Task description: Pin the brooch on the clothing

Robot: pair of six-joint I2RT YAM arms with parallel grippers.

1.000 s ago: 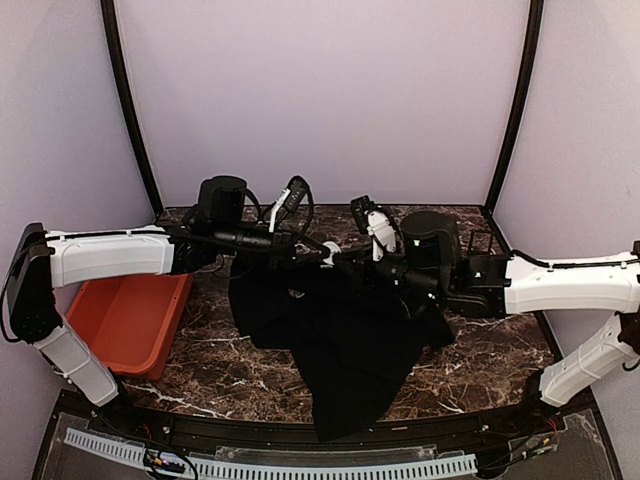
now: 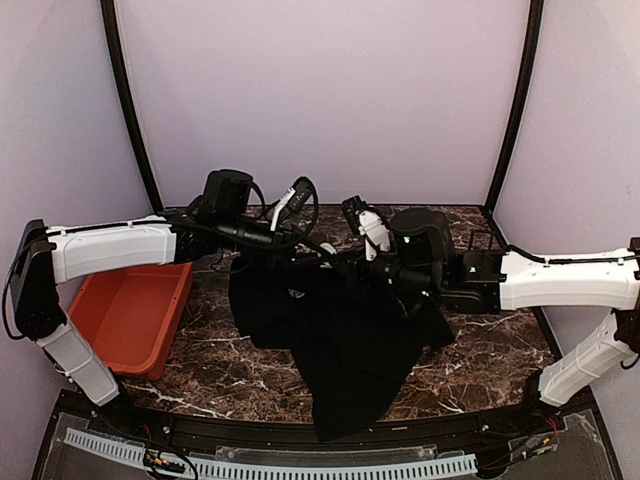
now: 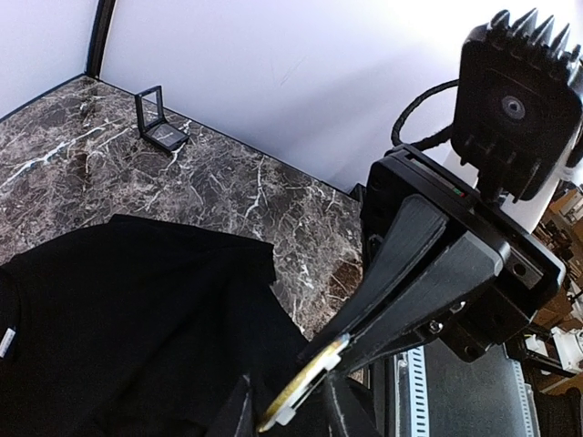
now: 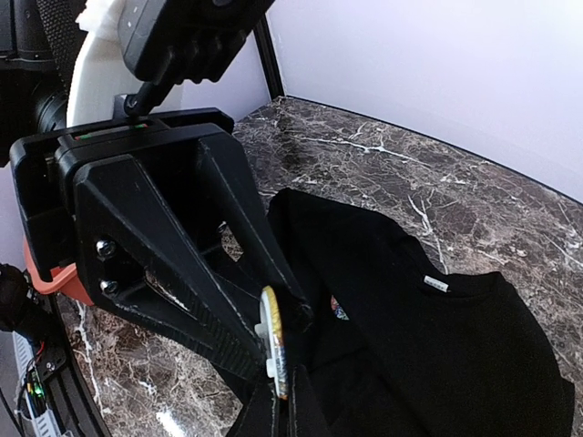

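The brooch (image 3: 305, 382), a thin disc seen edge-on with a yellowish face and white clasp parts on its back, is held above the black clothing (image 2: 345, 350). My right gripper is shut on one edge of it. My left gripper is part open, its fingers standing on either side of the brooch with gaps. In the right wrist view, the left fingers (image 4: 173, 264) reach in from the left around the disc. From above, the arms largely hide the brooch. The clothing lies spread on the table, with a white collar label (image 4: 435, 283).
A small colourful round patch or badge (image 4: 339, 308) shows on the clothing. An orange bin (image 2: 135, 310) stands at the left. A small black folding stand (image 3: 164, 132) sits towards the back. Marble table (image 2: 230, 380) is bare on either side of the clothing, which reaches the table's front edge.
My right gripper has shifted slightly left, and my left gripper slightly right, so they are closer together. Less of the white brooch shows from above.
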